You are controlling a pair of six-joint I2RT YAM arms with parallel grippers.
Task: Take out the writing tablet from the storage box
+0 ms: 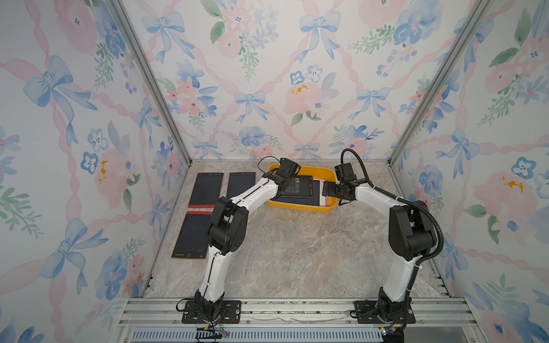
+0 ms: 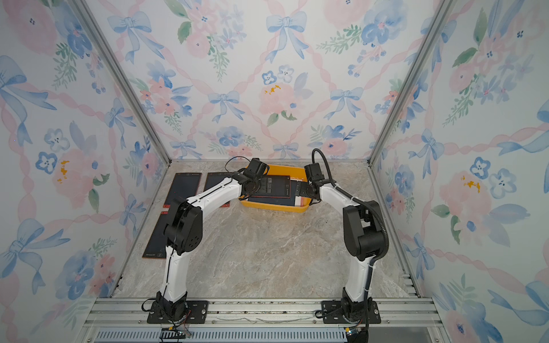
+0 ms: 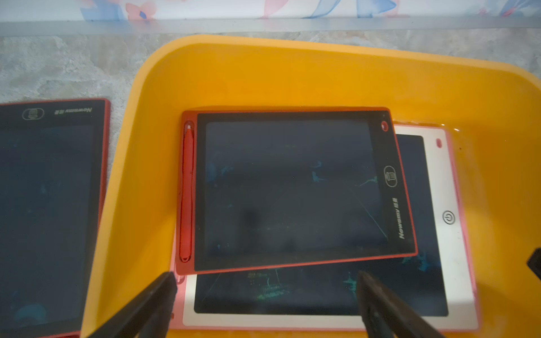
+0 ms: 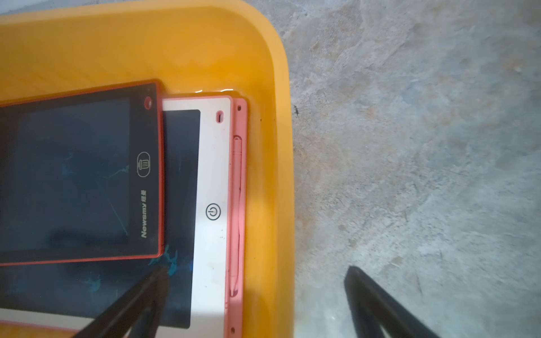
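The yellow storage box (image 1: pixel 303 208) holds three stacked writing tablets: a red-edged black tablet (image 3: pixel 293 191) on top of a larger white-and-pink tablet (image 4: pixel 211 270), with another pink one beneath. My left gripper hangs open over the box's left part, above the tablets, with nothing between its fingers. My right gripper is open over the box's right rim, beside the white tablet's right edge, also empty. Only blurred fingertips show in both wrist views.
Three tablets lie flat at the left, among them a front-left tablet (image 1: pixel 188 234) and a back-left tablet (image 1: pixel 204 188). Front middle and right of the table are clear; patterned walls enclose it.
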